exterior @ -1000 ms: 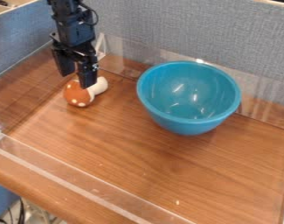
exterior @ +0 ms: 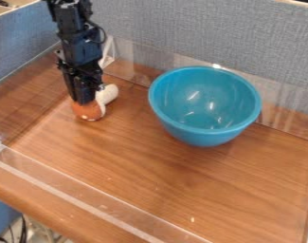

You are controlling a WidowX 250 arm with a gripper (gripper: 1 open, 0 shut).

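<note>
A toy mushroom (exterior: 89,109) with an orange, spotted cap and white stem lies on the wooden table at the left. The black gripper (exterior: 82,93) has come down over it, its fingers at the cap and beside the stem, which points up and right. Whether the fingers are shut, and whether anything is between them, is hidden at this angle.
A large blue bowl (exterior: 205,126) stands right of the mushroom, near the back. Grey padded walls (exterior: 207,33) bound the back and left. The front and right of the table (exterior: 182,190) are clear.
The gripper has moved down onto the mushroom, covering more of its cap. The bowl has not moved.
</note>
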